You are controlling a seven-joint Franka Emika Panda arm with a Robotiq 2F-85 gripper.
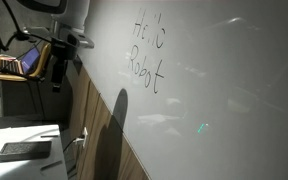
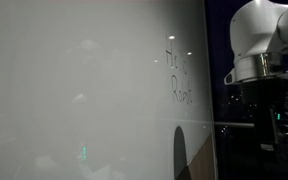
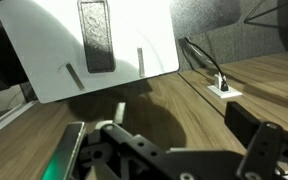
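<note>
My gripper stands open in the wrist view, its fingers far apart at the lower left and right, with nothing between them. In exterior view 1 the gripper [image 1: 57, 82] hangs pointing down above the white table, left of the whiteboard [image 1: 219, 80]. A dark rectangular block, seemingly an eraser [image 3: 96, 36], lies on the white tabletop [image 3: 44, 42]. Two thin dark sticks, probably markers, lie there too: one marker [image 3: 74, 76] left of the eraser, one marker [image 3: 141, 62] right of it. The board bears the handwriting "Hello Robot" [image 1: 144, 72].
A black cable [image 3: 202, 55] ends in a plug at a small white plate [image 3: 224, 91] on the wooden wall panel [image 3: 164, 105], beside the table. A chair [image 1: 19, 68] stands behind the table. A small green mark [image 1: 202, 128] shows on the board.
</note>
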